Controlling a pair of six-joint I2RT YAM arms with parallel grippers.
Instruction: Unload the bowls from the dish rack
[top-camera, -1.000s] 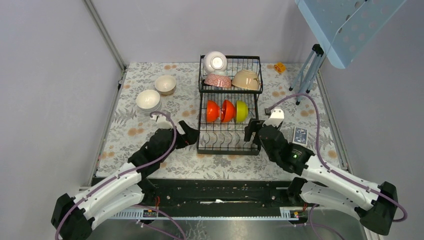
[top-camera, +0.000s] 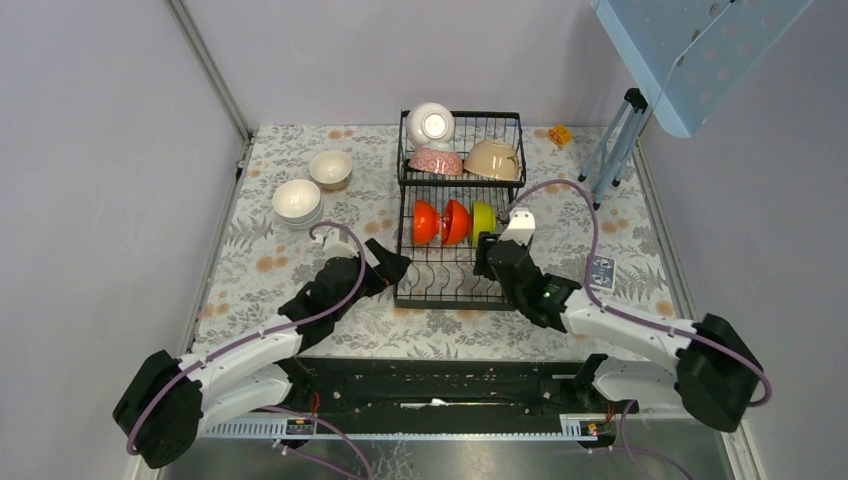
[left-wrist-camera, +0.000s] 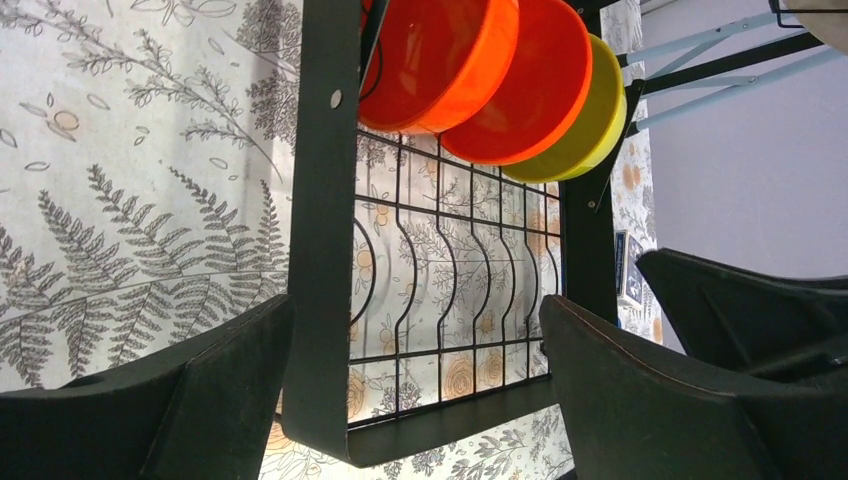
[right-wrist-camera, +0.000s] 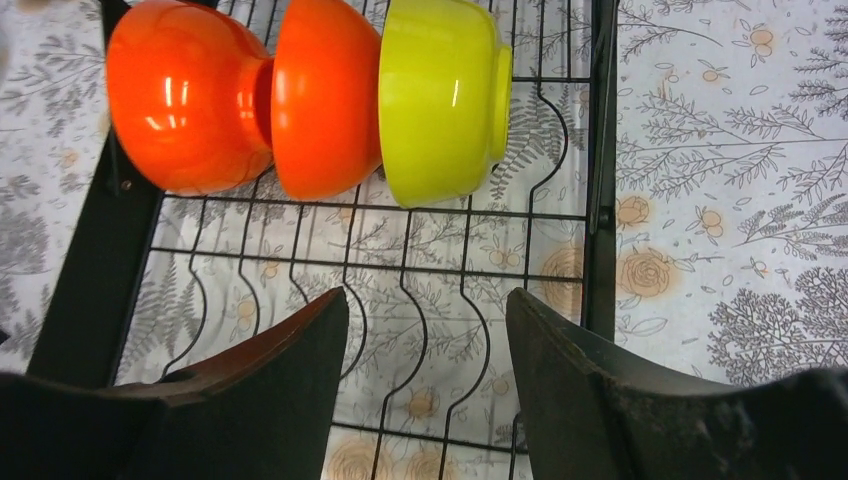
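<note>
Two orange bowls (top-camera: 426, 222) and a lime-green bowl (top-camera: 483, 221) stand on edge in a row in the lower tier of the black dish rack (top-camera: 452, 303). On the upper tier are a white upturned bowl (top-camera: 431, 123), a pink patterned bowl (top-camera: 436, 162) and a beige bowl (top-camera: 491, 160). My left gripper is open at the rack's left side, nothing between its fingers. Over the rack's front right, my right gripper hangs with its fingers apart; only bare wires show between them, and the lime-green bowl (right-wrist-camera: 440, 105) lies ahead.
Cream bowls (top-camera: 297, 200) sit on the patterned table left of the rack, with another bowl (top-camera: 331, 168) behind. A blue tripod (top-camera: 615, 150), a yellow item (top-camera: 560, 135) and a card box (top-camera: 601, 273) stand to the right. The rack's front wires are bare.
The right gripper has moved left over the rack's front part. My left gripper has shifted slightly right, closer to the rack. The bowls have not moved.
</note>
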